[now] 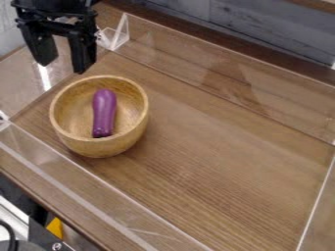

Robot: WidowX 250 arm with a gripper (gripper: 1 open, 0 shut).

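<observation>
A tan bowl (136, 117) sits left of centre on the wooden surface, with a long purple object (104, 113) lying inside it, like an eggplant. My black gripper (62, 61) hangs at the upper left, behind and left of the bowl, its fingers apart and nothing visible between them.
The wooden floor of the tray (236, 147) is clear across the middle and right. A clear plastic piece (114, 31) stands by the back left corner. Low walls run along the back and left.
</observation>
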